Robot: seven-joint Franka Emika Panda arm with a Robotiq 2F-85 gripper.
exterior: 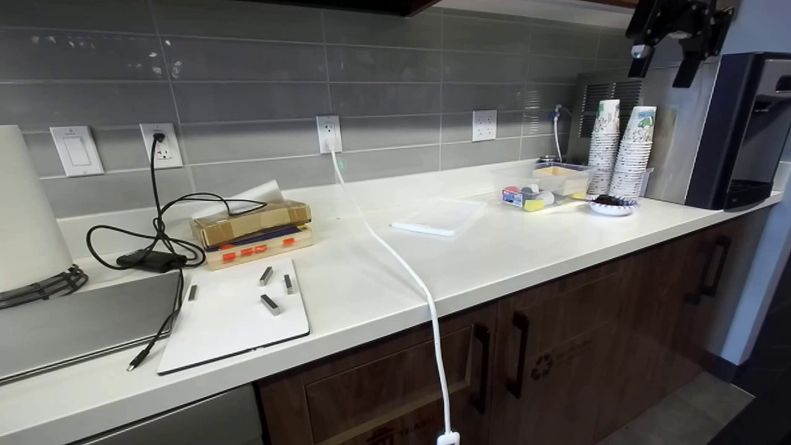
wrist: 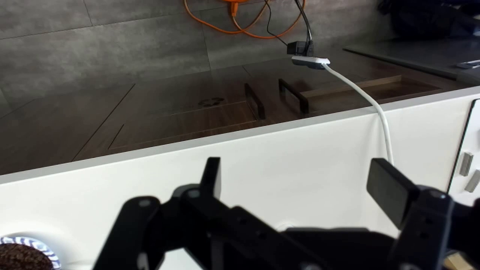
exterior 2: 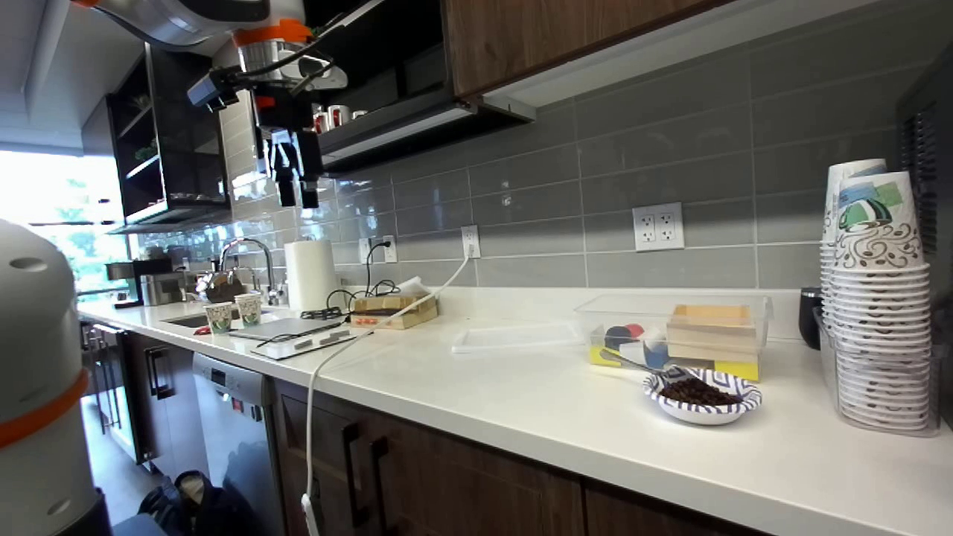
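High above the counter, my gripper [exterior: 662,73] stands open and empty, at the upper right of exterior view 1. Its two dark fingers are spread wide in the wrist view, with white counter [wrist: 297,166], the white power cable and wooden cabinet fronts beyond them. On a white board [exterior: 230,326] at the left of the counter lie several small metal bars [exterior: 270,304]. A patterned bowl [exterior 2: 701,397] of dark brown bits sits at the right, a fork [exterior 2: 639,362] leaning on its rim. Behind it is a clear plastic bin [exterior 2: 676,330] with mixed items; its flat lid [exterior: 437,216] lies apart on the counter.
Stacked paper cups [exterior 2: 880,295] stand at the far right. A white power cable [exterior: 393,252] crosses the counter and hangs over its front edge. Boxes [exterior: 256,233], a black charger cable [exterior: 156,245] and a paper towel roll [exterior: 29,207] occupy the left. Mid-counter is largely clear.
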